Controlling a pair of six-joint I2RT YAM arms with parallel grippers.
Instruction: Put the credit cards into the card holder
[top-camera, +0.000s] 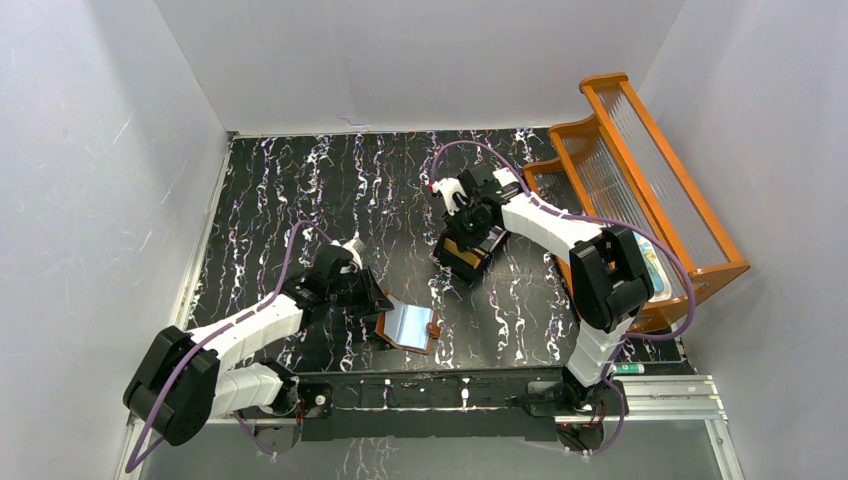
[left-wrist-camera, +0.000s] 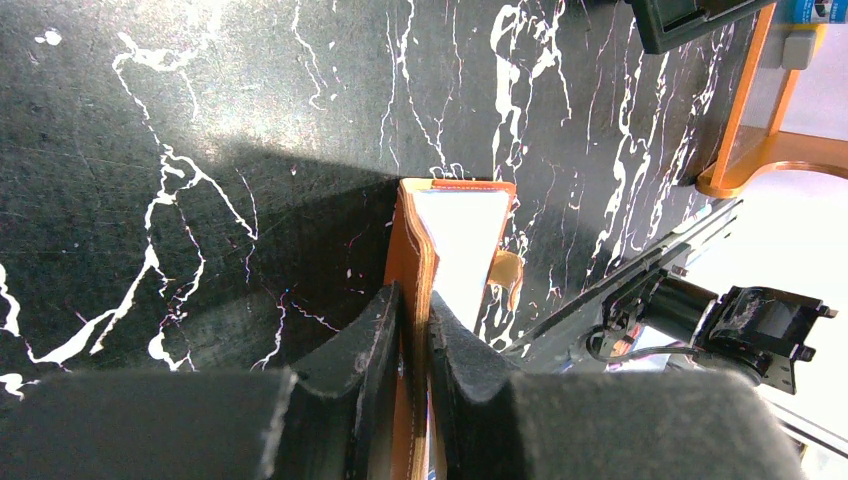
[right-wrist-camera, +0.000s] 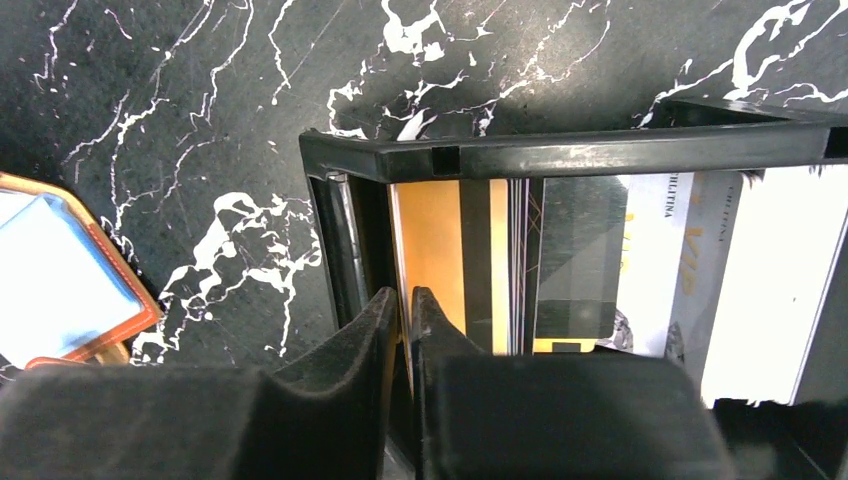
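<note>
The card holder (top-camera: 408, 325) lies open near the table's front edge, with brown leather covers and pale clear sleeves. My left gripper is part open around its upright brown cover (left-wrist-camera: 412, 255), whose edge runs between the fingers. Farther right, a black box (right-wrist-camera: 345, 235) holds a row of upright cards, the front one an orange card (right-wrist-camera: 432, 240) with a dark stripe. Around the orange card's near edge stand the tips of my right gripper, close together; whether they press on it cannot be told. The gripper's body hides much of the box from above.
Other cards (right-wrist-camera: 580, 260) and a white stack (right-wrist-camera: 775, 270) fill the rest of the box. An orange wooden rack (top-camera: 650, 200) stands at the right. The table's left and back areas are clear.
</note>
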